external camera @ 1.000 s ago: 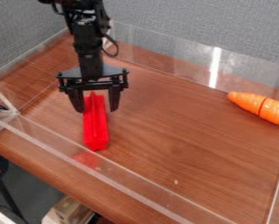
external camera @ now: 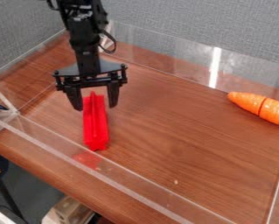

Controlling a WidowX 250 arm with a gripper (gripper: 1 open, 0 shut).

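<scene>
A long red bar (external camera: 94, 124) lies on the wooden tabletop at the left, its length running front to back. My black gripper (external camera: 94, 98) hangs just over the bar's far end, open, with one finger to each side of it. Whether the fingertips touch the bar I cannot tell.
An orange toy carrot (external camera: 258, 107) lies at the back right. Clear low walls (external camera: 165, 63) edge the wooden table (external camera: 183, 157). The middle and front right are free.
Compared with a second ago, my gripper sits very slightly higher. The red bar and the carrot have not visibly moved.
</scene>
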